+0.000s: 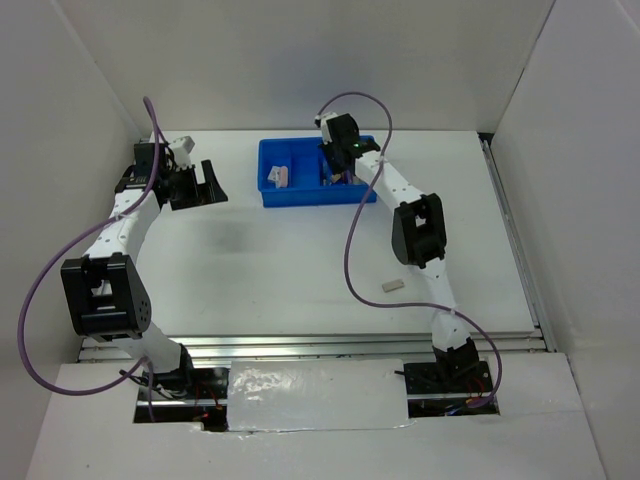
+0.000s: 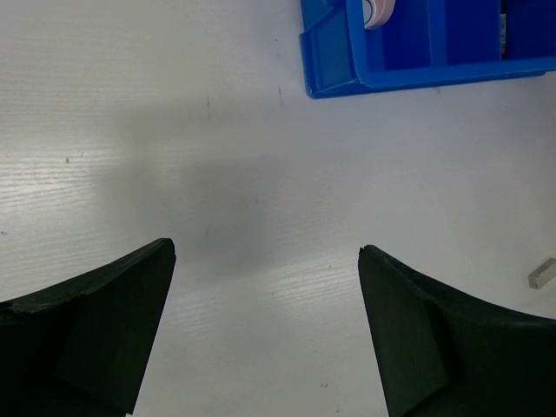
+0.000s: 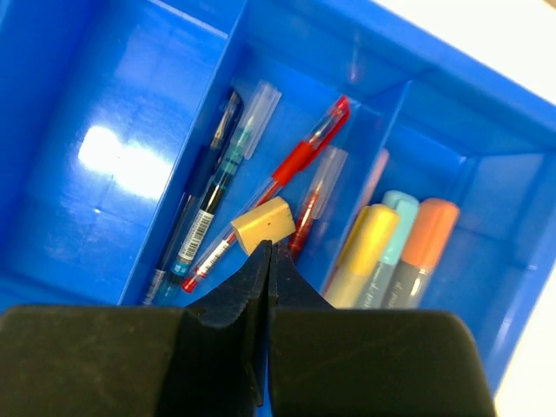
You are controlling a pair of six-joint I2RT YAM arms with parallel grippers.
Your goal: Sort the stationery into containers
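Note:
A blue divided organizer (image 1: 287, 199) sits at the back of the table. My right gripper is shut above its middle compartment, fingertips by a yellow block (image 3: 265, 221) lying on pens, among them a red pen (image 3: 319, 136) and a teal pen (image 3: 224, 180). The right compartment holds several markers, including an orange one (image 3: 426, 233). The wide compartment shows empty in the part seen in the right wrist view; from above, pale items (image 1: 279, 176) lie in the left section. My left gripper stands open over bare table at the left, nothing between its fingers.
A small grey-beige block (image 1: 393, 285) lies on the front right of the table, beside the right arm. The table's centre and front left are clear. Side walls and a back wall enclose the table.

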